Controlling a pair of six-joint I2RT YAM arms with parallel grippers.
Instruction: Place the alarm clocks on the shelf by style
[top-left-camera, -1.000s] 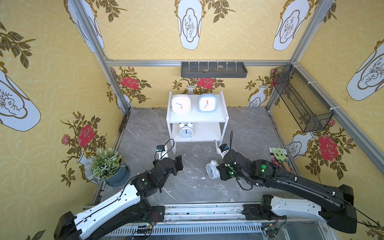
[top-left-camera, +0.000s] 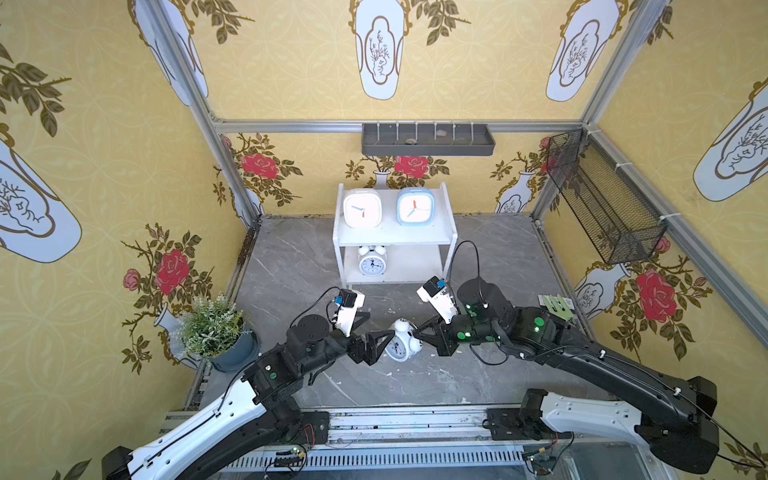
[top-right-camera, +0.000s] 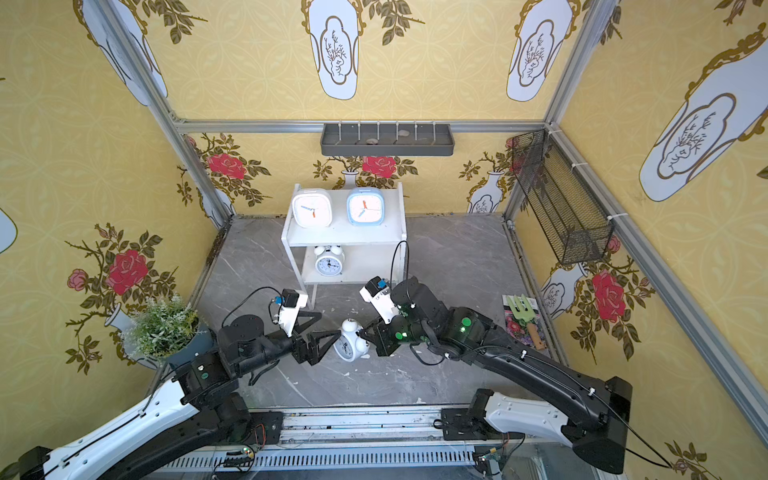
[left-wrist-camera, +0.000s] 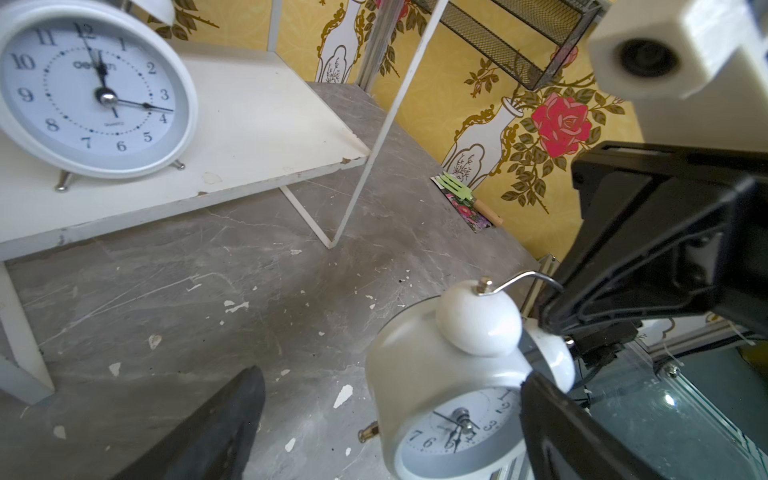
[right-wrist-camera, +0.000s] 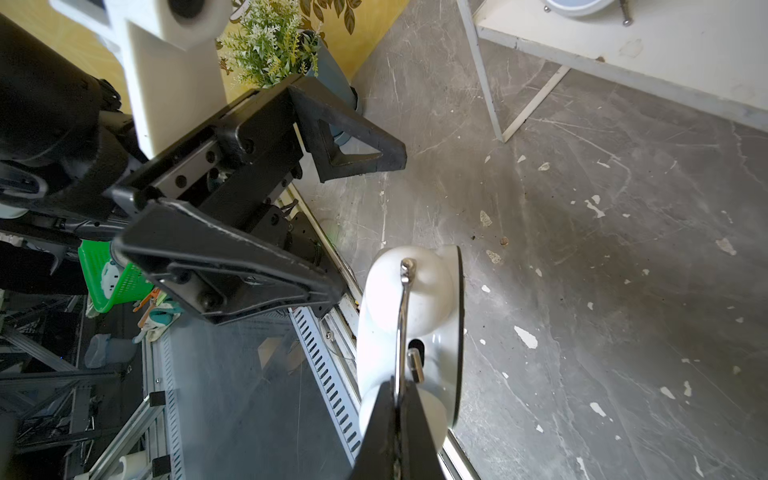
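Observation:
A white twin-bell alarm clock (left-wrist-camera: 448, 360) hangs tilted over the table by its thin wire handle (right-wrist-camera: 404, 316). My right gripper is shut on that handle, its fingers meeting around the wire. From the other side my left gripper stands open. One of its fingers (left-wrist-camera: 572, 436) overlaps the clock's face side in the left wrist view; contact cannot be told. On the white shelf (top-left-camera: 392, 234), a white square clock (top-left-camera: 362, 209) and a blue-rimmed square clock (top-left-camera: 416, 207) stand on top. Another white twin-bell clock (top-left-camera: 372, 261) stands at the lower tier's left.
The lower tier's right part (top-left-camera: 420, 260) is bare. A potted plant (top-left-camera: 216, 336) stands at the left edge, and a green garden fork (top-right-camera: 521, 309) lies at the right. A wire basket (top-left-camera: 612, 200) hangs on the right wall. Grey table (top-left-camera: 280, 264) shows free beside the shelf.
The right gripper has carried the clock leftward, toward the middle. My left gripper has come right, up close to the clock, and its fingers have turned toward it. The shelf clocks have not moved.

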